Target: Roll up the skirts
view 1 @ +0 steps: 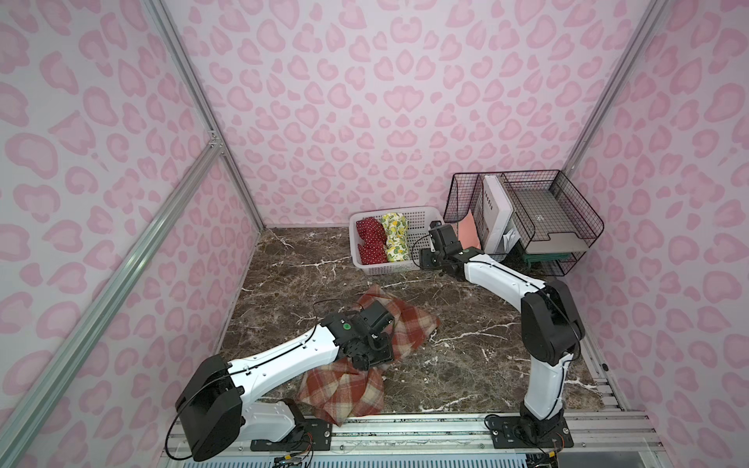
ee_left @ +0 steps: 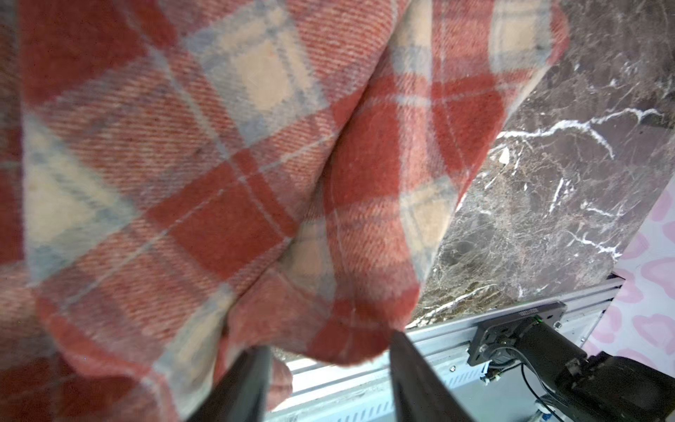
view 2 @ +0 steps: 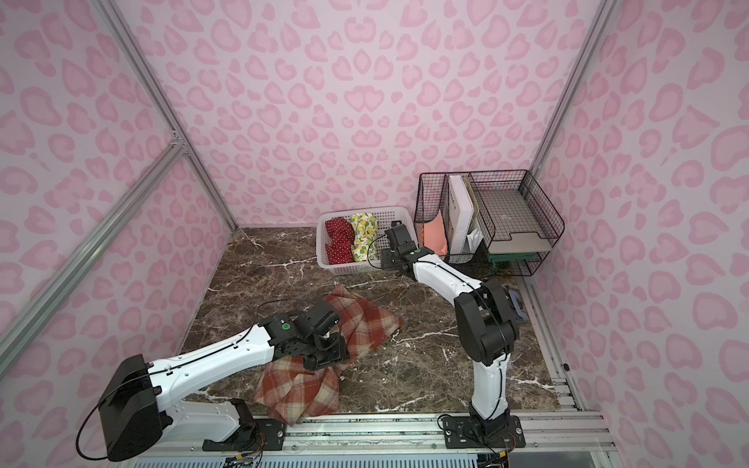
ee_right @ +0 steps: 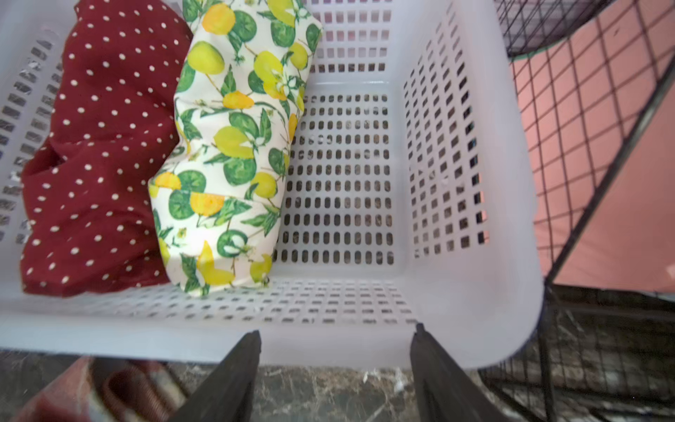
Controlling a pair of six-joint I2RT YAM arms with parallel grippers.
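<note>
A red-and-cream plaid skirt (view 1: 413,319) lies crumpled and unrolled across the front left of the marble table. My left gripper is over it with fingers part open; a fold of the plaid cloth (ee_left: 344,330) shows just ahead of the fingertips and is not clamped. Inside the white basket (ee_right: 464,295) rest a dark red polka-dot roll (ee_right: 98,176) and a lemon-print roll (ee_right: 225,154), side by side on its left. At the basket's front right edge my right gripper stands open, nothing between its fingers.
A black wire rack (view 1: 538,218) with folders and papers stands right of the basket, close to my right arm. Bare marble (view 1: 483,351) lies right of the plaid skirt, and more is clear at the back left.
</note>
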